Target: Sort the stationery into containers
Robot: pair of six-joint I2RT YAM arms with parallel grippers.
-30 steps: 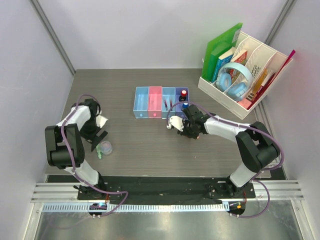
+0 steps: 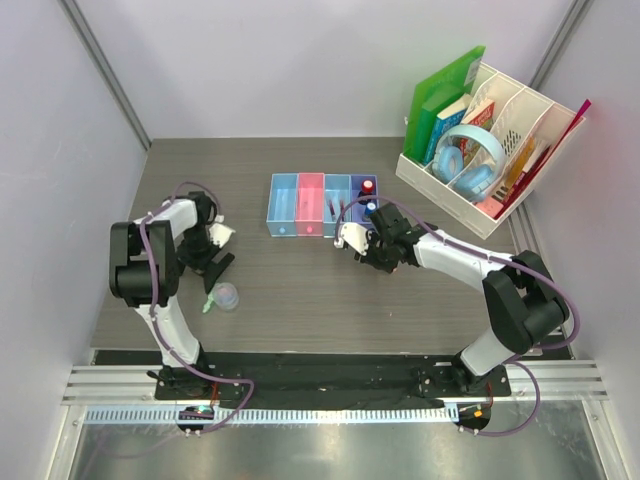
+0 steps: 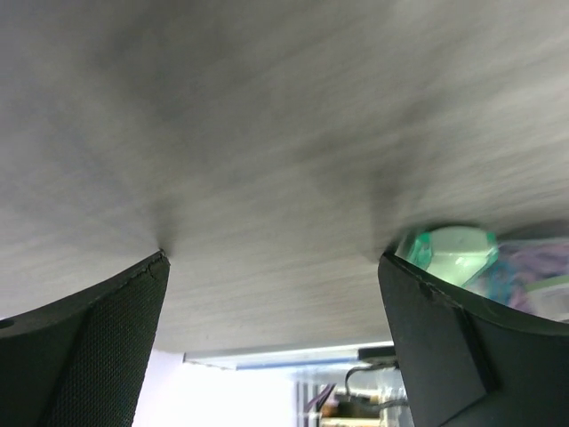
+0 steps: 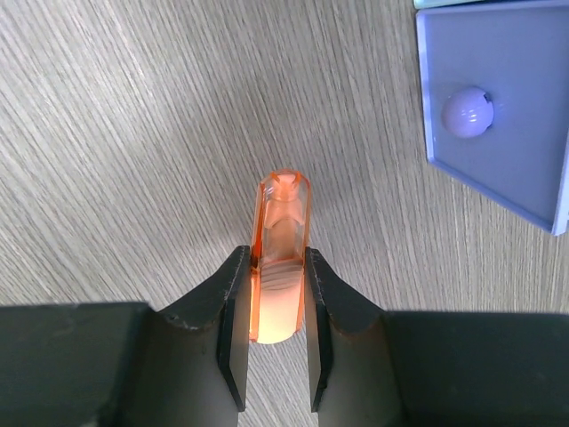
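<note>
In the right wrist view, an orange see-through bottle (image 4: 282, 240) lies on the table between the fingers of my right gripper. Both fingertips are against its sides. From above, this gripper (image 2: 380, 266) is just in front of the purple compartment (image 2: 353, 188). My left gripper is open over bare table, nothing between its fingers. Just outside its right finger is an item with a green end (image 3: 458, 253), partly hidden; whether they touch is unclear. From above it is a clear round piece (image 2: 225, 296) with a green part beside it.
A row of compartments stands at the back: light blue (image 2: 283, 205), pink (image 2: 311, 205), light blue with pens (image 2: 334, 209), and the purple one with red- and blue-capped bottles (image 2: 367, 190). A cream rack (image 2: 445, 195) holds books and headphones at right. Table centre is clear.
The left arm has shifted to the right. The clear round piece and its green part have slid right along with it. The right gripper has barely moved.
</note>
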